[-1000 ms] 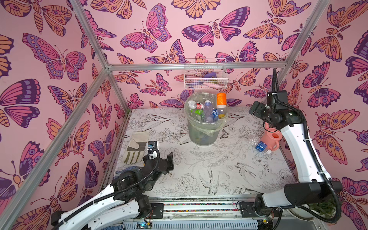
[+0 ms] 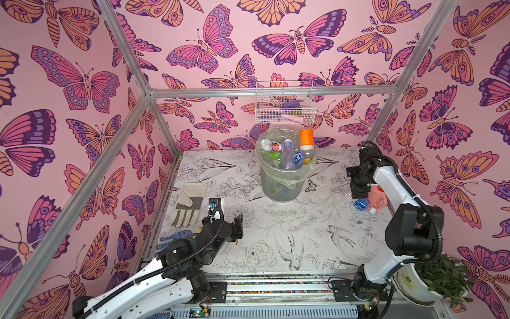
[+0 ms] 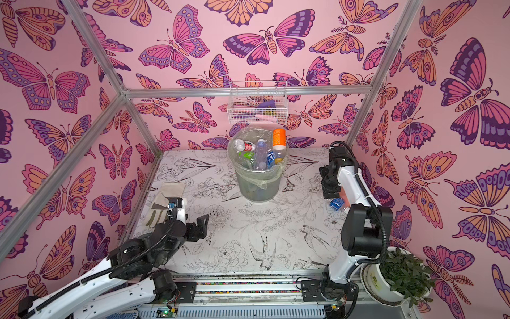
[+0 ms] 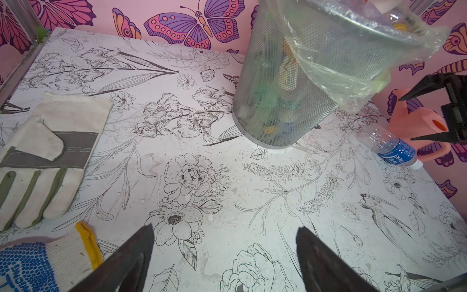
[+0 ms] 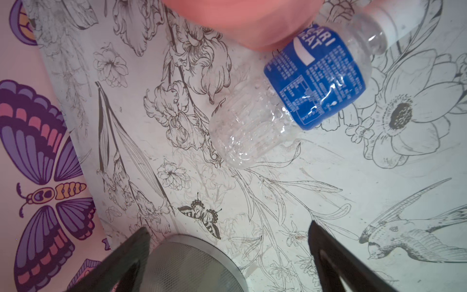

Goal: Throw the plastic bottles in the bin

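Note:
A clear plastic bottle with a blue label and white cap lies on its side at the table's right, against the pink watering can. My right gripper hangs open above it, and the bottle is not between its fingers. From the top left view the right gripper covers part of the bottle. The mesh bin with a clear liner stands at the back centre, heaped with several bottles, an orange-labelled one poking above the rim. My left gripper is open and empty over the table's left half.
The pink watering can stands close beside the bottle. Work gloves and a blue knitted item lie on the left. A wire basket hangs on the back wall. The table's middle and front are clear.
My right gripper has come well down and slightly to the right, to just over the bottle. The left arm has shifted only slightly. The bottle lies in about the same place.

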